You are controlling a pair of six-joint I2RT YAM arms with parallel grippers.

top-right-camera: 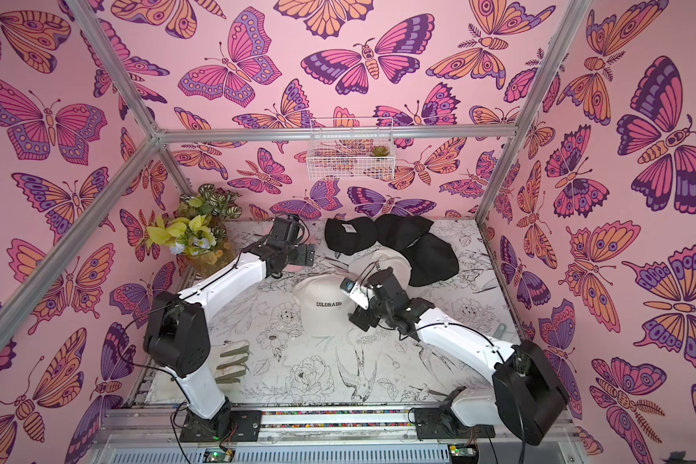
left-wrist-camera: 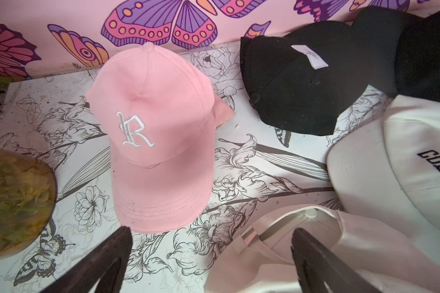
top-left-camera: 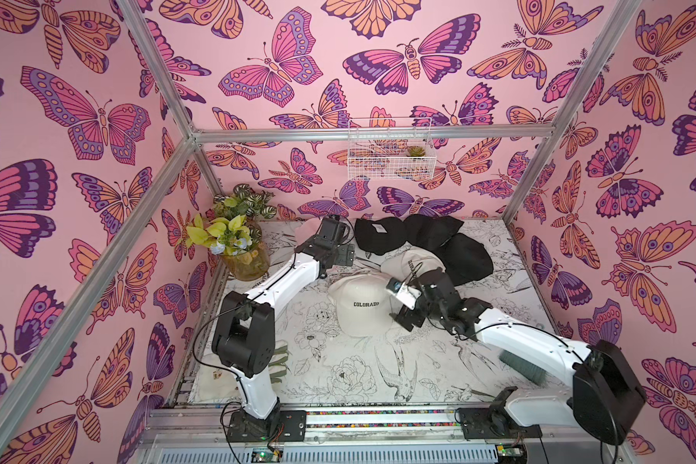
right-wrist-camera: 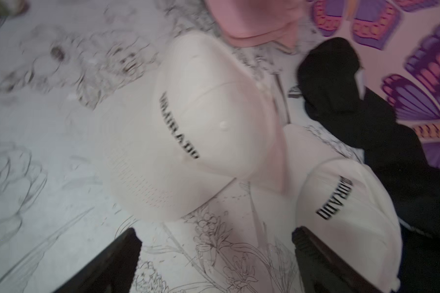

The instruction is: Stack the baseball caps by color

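Observation:
Two white COLORADO caps lie side by side mid-table: the front one (top-left-camera: 362, 309) and one behind it to the right (right-wrist-camera: 349, 214). Three black caps spread along the back: a left one (left-wrist-camera: 298, 78), a middle one (top-left-camera: 427, 229) and a right one (top-left-camera: 465, 259). The pink cap with a white R (left-wrist-camera: 154, 112) rests alone at the back left, brim toward the front. My left gripper is open and empty, above the table between the pink cap and the front white cap. Also open and empty, my right gripper hangs just right of the front white cap.
A glass vase with plants (top-left-camera: 247, 255) occupies the back left corner. Grey-green striped cloth (top-right-camera: 232, 362) lies at the front left, and a grey-green item (top-left-camera: 522, 366) is under the right arm. The front middle of the table is bare.

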